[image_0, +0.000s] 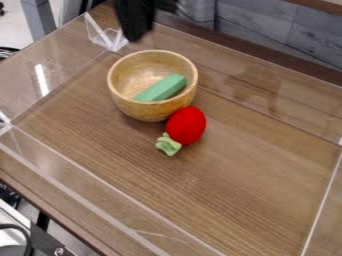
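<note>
A wooden bowl (131, 80) holds a green block (164, 89). A red rounded object (186, 124) lies just outside it at the lower right, with a pale green piece (168, 145) beside it. The dark arm reaches in at the top, blurred and cut off by the frame, above and behind the bowl; whether its gripper is open or shut cannot be made out.
A clear plastic item (106, 33) stands at the back left of the wooden table. The right and front of the table are clear. Cables lie off the left edge.
</note>
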